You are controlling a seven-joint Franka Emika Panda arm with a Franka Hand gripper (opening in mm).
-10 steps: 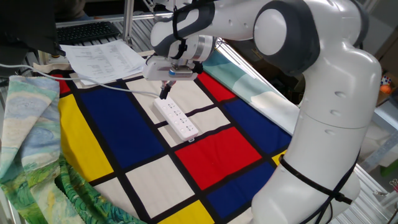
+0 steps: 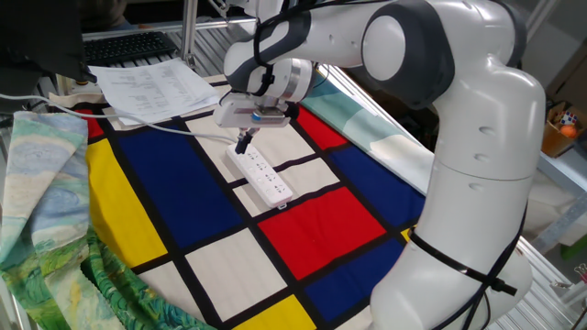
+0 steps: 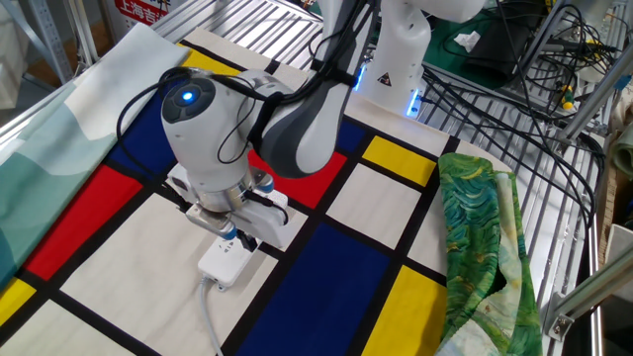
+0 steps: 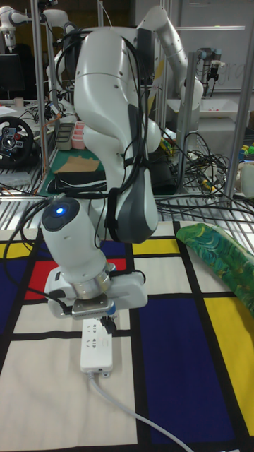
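A white power strip [image 2: 260, 177] with several sockets lies on the patterned cloth, its cable running off from one end. My gripper [image 2: 243, 144] points down at the cable end of the strip. Its dark fingertips [image 3: 247, 240] appear close together, and no object shows between them. In the third view the gripper [image 4: 109, 325] overlaps the strip's right edge [image 4: 97, 348]. Whether the tips touch the strip is unclear. The hand hides part of the strip in the second and third views.
The cloth [image 2: 174, 183] has coloured blocks and lies mostly bare around the strip. Printed paper sheets [image 2: 151, 90] rest at the far side. A green painted fabric [image 3: 485, 237] is bunched near one edge. The strip's grey cable [image 4: 128, 410] crosses the cloth.
The arm's elbow has shifted left in the first exterior view, and the gripper has come down slightly near the strip's end. The power strip has not visibly moved.
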